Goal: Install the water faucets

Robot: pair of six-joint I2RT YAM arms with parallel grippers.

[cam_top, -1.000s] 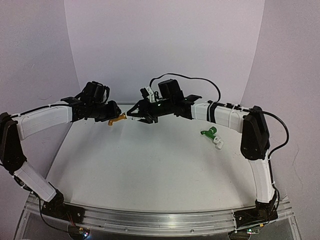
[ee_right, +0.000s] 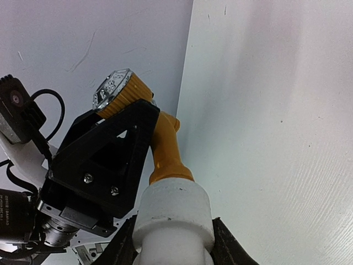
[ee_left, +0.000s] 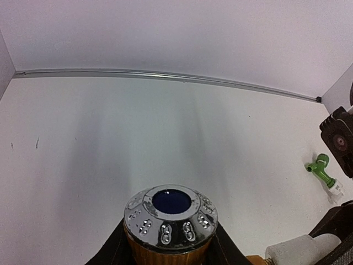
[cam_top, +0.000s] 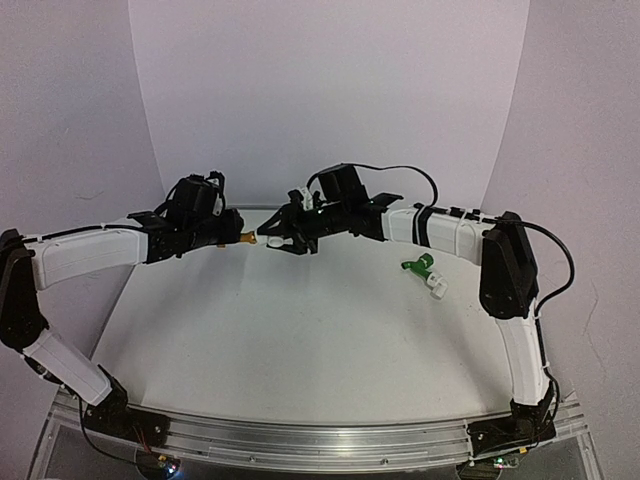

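Observation:
An orange faucet (ee_right: 165, 146) with a chrome-capped knob (ee_left: 171, 212) is held above the table, and my left gripper (cam_top: 234, 228) is shut on it just below the cap. My right gripper (cam_top: 272, 238) is shut on a white fitting (ee_right: 174, 221), facing the left one. In the right wrist view the faucet's orange end lines up with the fitting's rim and appears to touch it; how deep it sits inside is hidden. A green faucet (cam_top: 419, 264) lies on the table at the right, with a white fitting (cam_top: 437, 286) at its end.
The white table (cam_top: 300, 340) is bare in the middle and front. A metal rail (cam_top: 300, 437) runs along its front edge, and pale walls enclose the sides and back. Black cables (cam_top: 405, 168) loop over the right arm.
My left gripper has lowered slightly and the orange faucet has swung from slanted to nearly level, in line with the white fitting. The gap between them has closed. My right gripper dipped a little.

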